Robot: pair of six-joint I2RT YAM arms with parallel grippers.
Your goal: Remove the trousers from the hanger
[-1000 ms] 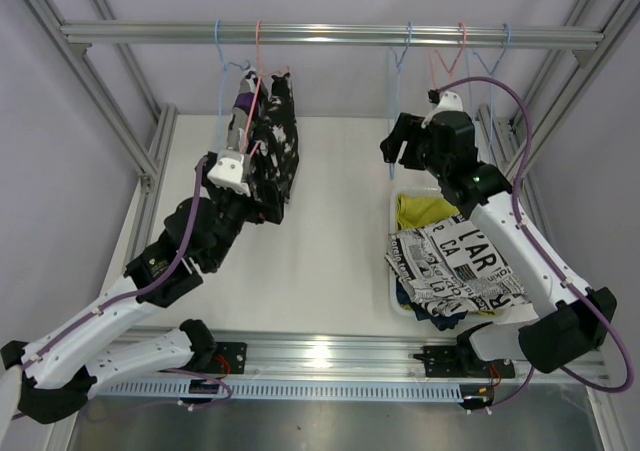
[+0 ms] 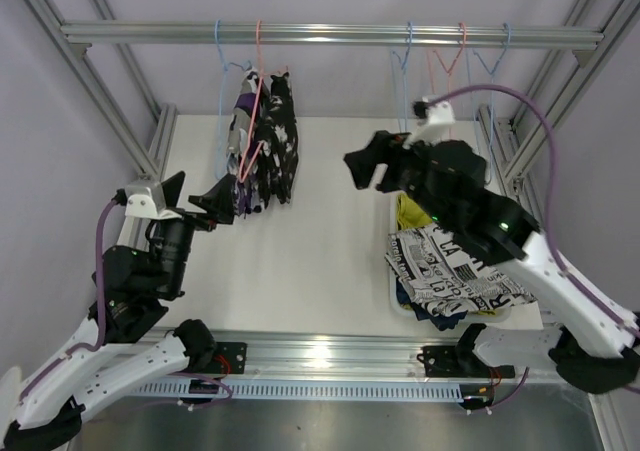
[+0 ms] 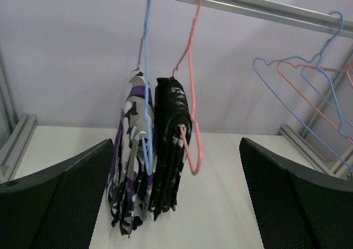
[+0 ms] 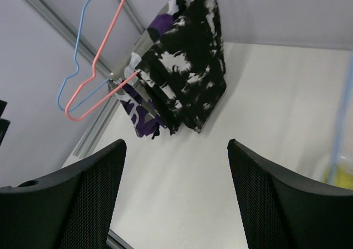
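Dark patterned trousers [image 2: 280, 146] and a white, purple and black patterned garment [image 2: 242, 131] hang at the left of the rail on a pink hanger [image 3: 190, 83] and a blue hanger [image 3: 146, 72]. My left gripper [image 2: 200, 191] is open, left of and in front of them, both garments centred between its fingers in the left wrist view but at a distance. My right gripper [image 2: 375, 159] is open in mid-air right of them, nothing between its fingers; its wrist view shows the black trousers [image 4: 182, 78] beyond it.
Empty blue and pink hangers [image 2: 449, 71] hang at the rail's right. Below them, a white bin [image 2: 394, 306] holds yellow cloth and printed cloth [image 2: 450, 271]. The middle of the white board [image 2: 320, 251] is clear.
My left gripper has drawn back leftward, away from the hanging garments. My right arm has come forward and leftward, away from the empty hangers.
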